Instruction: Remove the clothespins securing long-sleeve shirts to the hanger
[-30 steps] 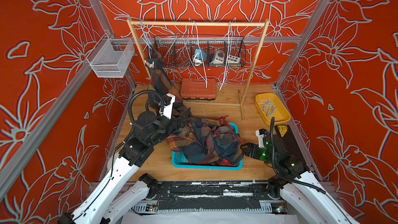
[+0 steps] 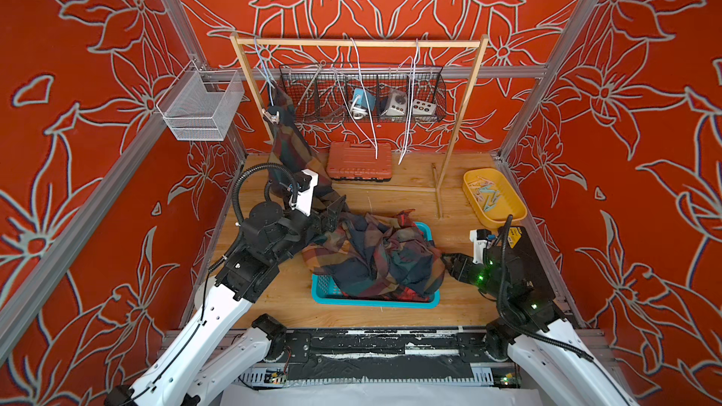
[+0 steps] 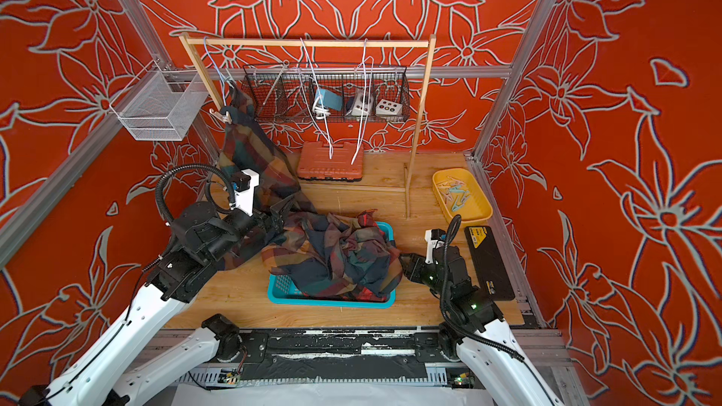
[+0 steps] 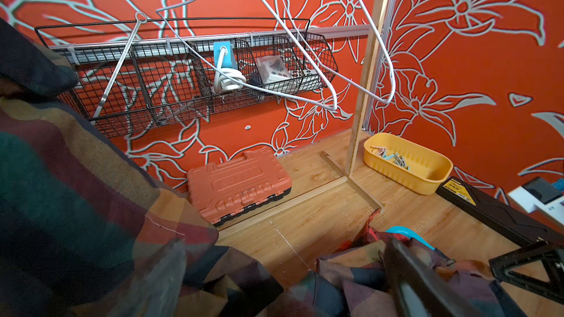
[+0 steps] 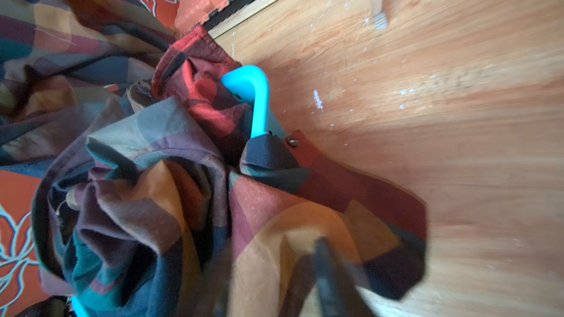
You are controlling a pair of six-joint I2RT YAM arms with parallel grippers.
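Observation:
One plaid long sleeve shirt (image 2: 289, 143) hangs at the rack's left end, with a pale clothespin (image 2: 270, 116) at its shoulder by the blue hanger (image 2: 264, 73). More plaid shirt cloth (image 2: 376, 252) lies heaped in and over the turquoise basket (image 2: 368, 303). Above the heap's left side, my left gripper stands wide open with nothing held. At the basket's right edge is my right gripper, its fingers apart on either side of a tan and orange fold. Whether both fingers touch that fold cannot be told.
Two empty white hangers (image 2: 410, 105) hang from the wooden rack (image 2: 361, 43). A yellow bin (image 2: 519, 206) with several clothespins stands at right, near a black box (image 2: 537, 263). An orange case (image 2: 359, 161) sits under the rack. Bare table lies between basket and bin.
My right gripper has shifted slightly right and up in the view, and the heap's right edge bulges a little further toward it. The white hangers sway. My left arm stays still.

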